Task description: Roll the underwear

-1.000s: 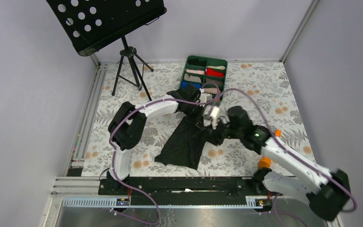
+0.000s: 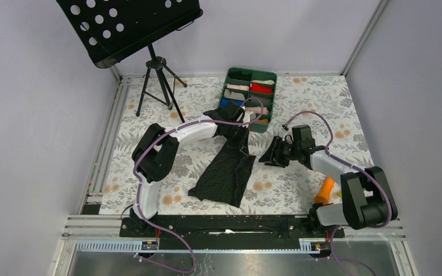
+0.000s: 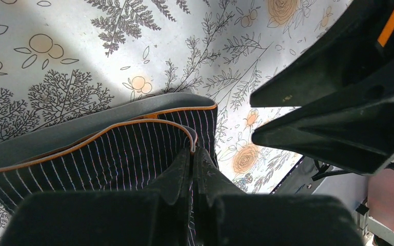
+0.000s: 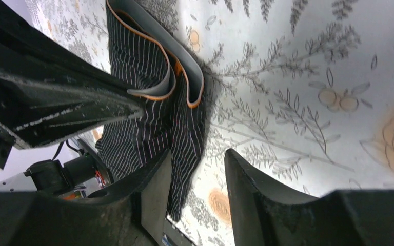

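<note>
Dark pinstriped underwear with a grey and orange-trimmed waistband lies flattened on the patterned mat, one long side folded inward. My left gripper is shut at the waistband's folded corner, the band's edge at its fingertips. My right gripper stands open just to the right of the cloth, above bare mat, with nothing between its fingers. In the left wrist view the right gripper's dark fingers reach in from the right.
Behind lies a green divided box of folded clothes. A black music stand is at the back left. An orange object lies at front right. The mat's left part is clear except for the music stand's legs.
My right gripper has moved slightly rightward, away from the underwear's right edge. My left arm has stayed in place.
</note>
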